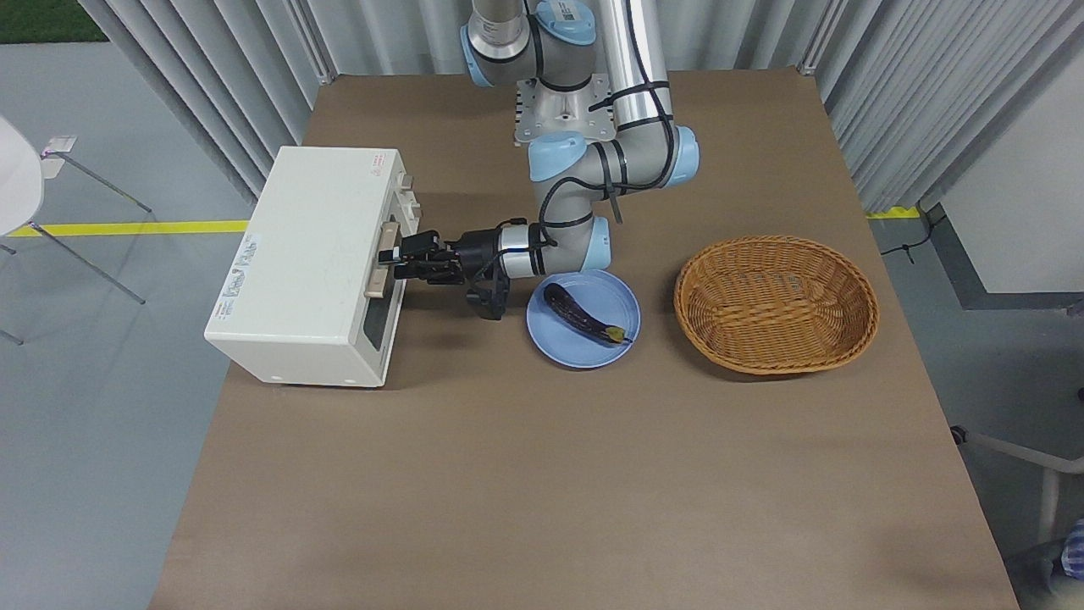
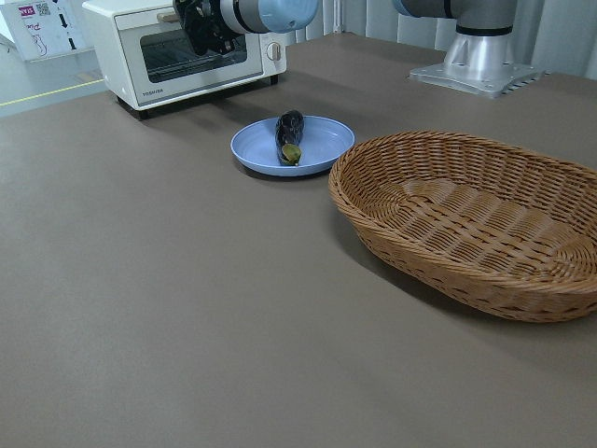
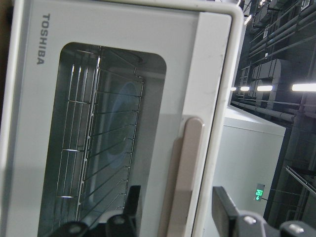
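Note:
A white Toshiba toaster oven (image 1: 290, 264) sits on the left of the table, its glass door closed. My gripper (image 1: 391, 263) is at the door's beige handle (image 3: 185, 177); in the wrist view its open fingers straddle the handle, with the handle between them. Whether they touch it cannot be told. A purple eggplant (image 1: 581, 313) lies on a blue plate (image 1: 554, 341), to the right of the oven and near the arm.
A wicker basket (image 1: 777, 303) stands to the right of the plate. The near half of the table (image 1: 579, 488) is clear. The arm's base is at the back of the table.

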